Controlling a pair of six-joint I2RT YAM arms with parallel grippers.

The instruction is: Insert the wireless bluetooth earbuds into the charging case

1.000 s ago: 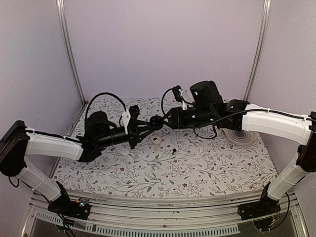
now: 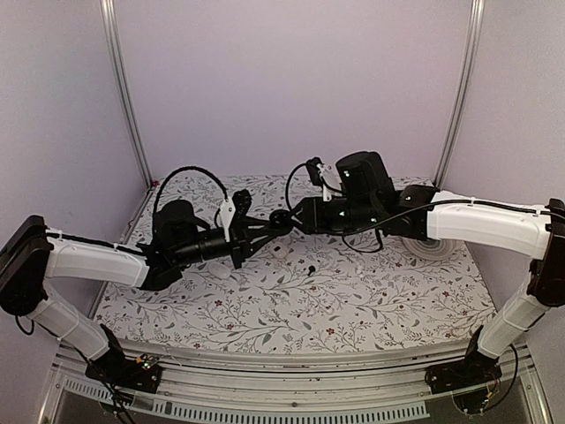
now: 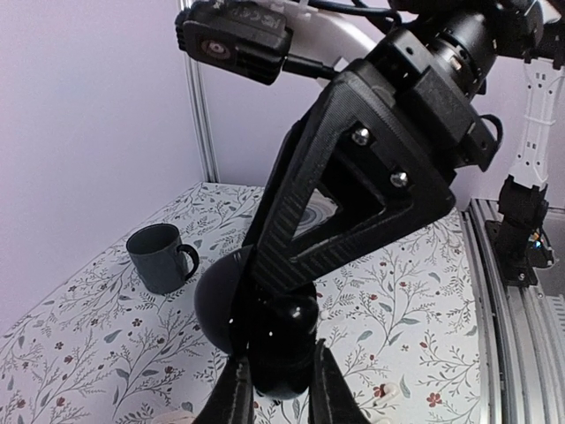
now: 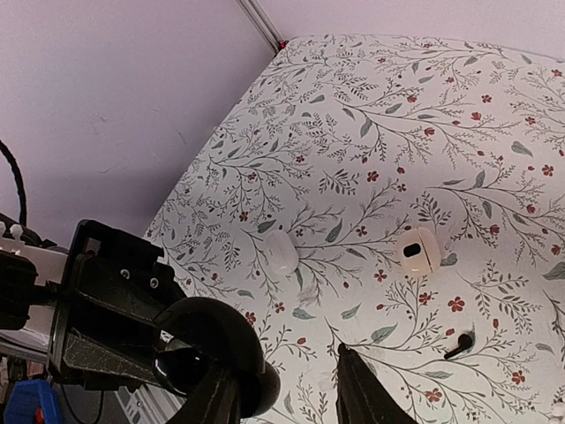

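A glossy black charging case (image 2: 281, 219) (image 3: 281, 342) (image 4: 207, 336) is held in the air by my left gripper (image 2: 272, 230), shut on it. My right gripper (image 2: 302, 217) is right at the case from the other side, its fingers around or against it in the left wrist view; in the right wrist view its fingertips stand part open beside the case. A small black earbud (image 2: 311, 270) (image 4: 461, 344) lies on the cloth below. Whether anything sits between the right fingertips is unclear.
A pink case (image 4: 418, 251) and a white piece (image 4: 282, 253) lie on the floral cloth. A dark mug (image 3: 155, 260) stands behind in the left wrist view. A round mat (image 2: 441, 250) is at the right. The front of the cloth is clear.
My right arm has shifted very slightly left and down in the top view. The left gripper holds the black case in the same place.
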